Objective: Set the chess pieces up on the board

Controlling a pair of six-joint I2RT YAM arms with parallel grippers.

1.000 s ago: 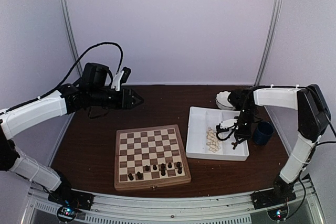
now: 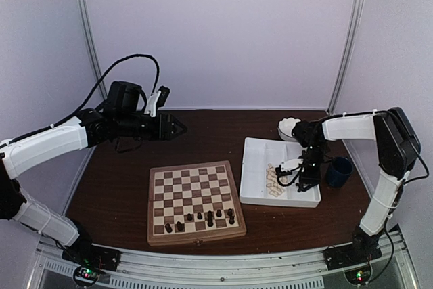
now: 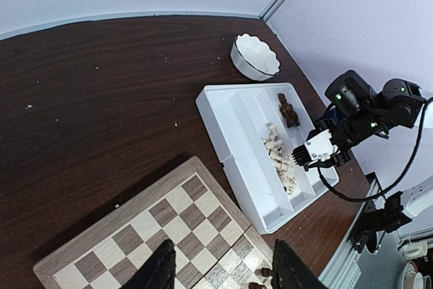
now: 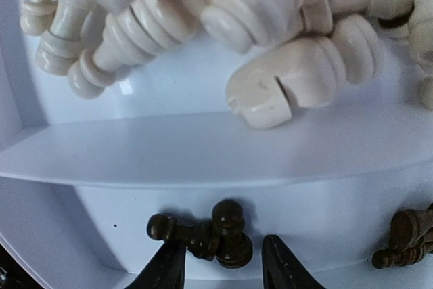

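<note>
The wooden chessboard [image 2: 197, 199] lies front and centre, with several dark pieces [image 2: 210, 218] standing along its near side. To its right is a white tray [image 2: 252, 200] with compartments. White pieces [image 4: 291, 76] lie heaped in one compartment. Beyond a divider, two dark pieces [image 4: 230, 235] lie close together, and more dark pieces [image 4: 409, 235] are at the right edge. My right gripper is open low over the tray, its fingertips on either side of the two dark pieces. High above the back left of the table hangs my left gripper [image 2: 177, 128], open and empty.
A white bowl [image 3: 255, 57] stands behind the tray. A dark blue cup [image 2: 338, 172] is just right of the tray, close to the right arm. Bare table lies behind the board.
My right arm has shifted slightly, its gripper now covering the dark pieces that showed in the tray a second ago. The left arm and the board look unchanged.
</note>
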